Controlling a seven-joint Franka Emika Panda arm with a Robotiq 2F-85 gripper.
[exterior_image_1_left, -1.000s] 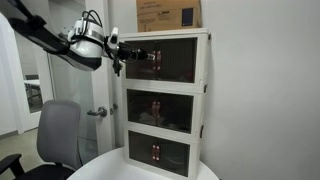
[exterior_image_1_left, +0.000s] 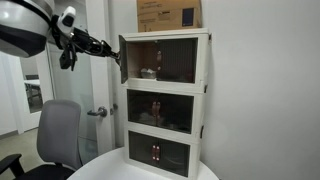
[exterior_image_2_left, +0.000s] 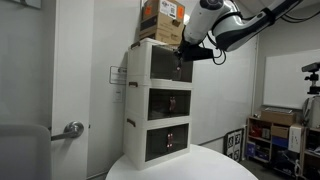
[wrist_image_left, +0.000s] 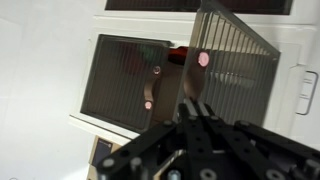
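A white cabinet (exterior_image_1_left: 165, 87) with three tiers of dark double doors stands on a round white table. In exterior view 1, its top-left door (exterior_image_1_left: 123, 60) is swung outward, baring the compartment behind it. The opened door panel (wrist_image_left: 238, 65) slants across the wrist view, with a brown handle (wrist_image_left: 193, 76) near its free edge. Beside it, the neighbouring door (wrist_image_left: 125, 78) is closed. My gripper is shut close to the opened door's free edge; whether it touches the handle cannot be made out. Nothing shows clearly between its fingers.
Cardboard boxes (exterior_image_1_left: 168, 15) sit on top of the cabinet. Some pale items (exterior_image_1_left: 148, 73) lie inside the open compartment. A grey chair (exterior_image_1_left: 60, 135) and a door with a lever handle (exterior_image_1_left: 99, 112) are to the left. The tabletop (exterior_image_2_left: 205, 165) in front is clear.
The top-left door has swung from closed, through partly open, to standing well out from the cabinet. My arm has moved left and toward the camera along with it.
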